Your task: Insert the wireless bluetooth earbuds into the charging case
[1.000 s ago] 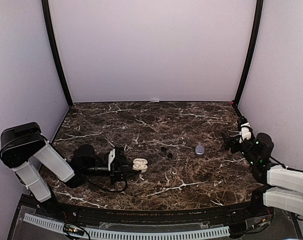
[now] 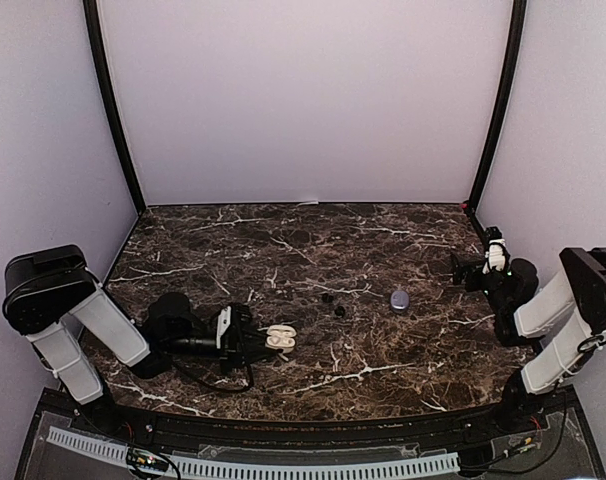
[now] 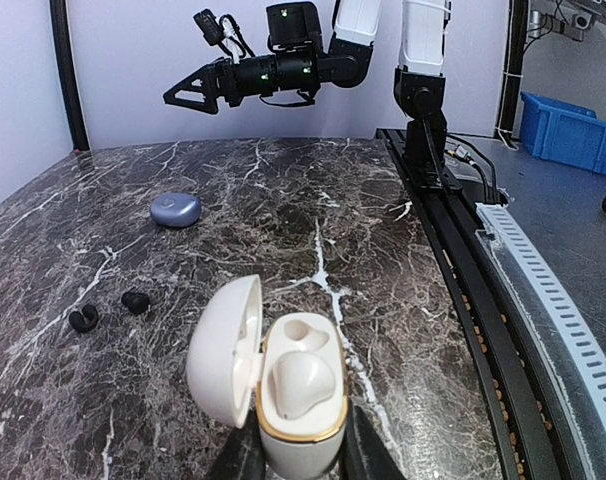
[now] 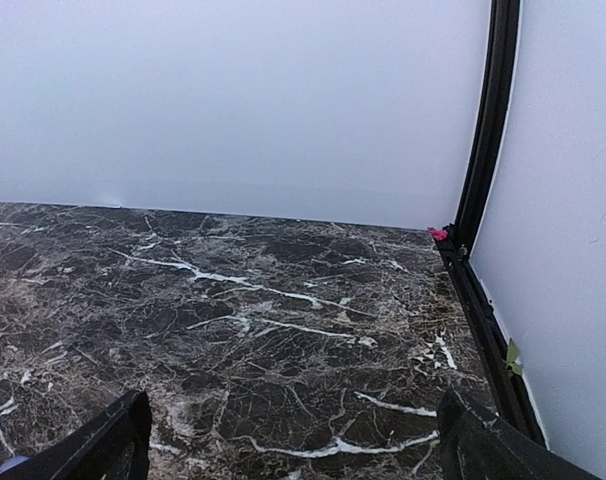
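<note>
In the left wrist view, a white charging case (image 3: 301,440) stands upright with its lid (image 3: 223,355) swung open to the left. My left gripper is shut on its lower part. Two rounded wells show in the white interior; I see no dark bud in them. One small black earbud (image 3: 83,318) and a second small black earbud (image 3: 136,302) lie apart on the table beyond the case. From above, the case (image 2: 280,337) is above the front left of the table. At the right edge, my right gripper (image 2: 456,270) stands open and empty, far from the earbuds.
A closed blue-grey case (image 2: 399,300) lies on the dark marble table (image 2: 383,370), right of the earbuds. Walls bound the back and sides, and a rail (image 2: 253,466) runs along the front. The back of the table is clear.
My right arm has swung its forearm upward in the top view, and its gripper has shifted slightly right. The left gripper and the case have barely moved. The earbuds lie unchanged.
</note>
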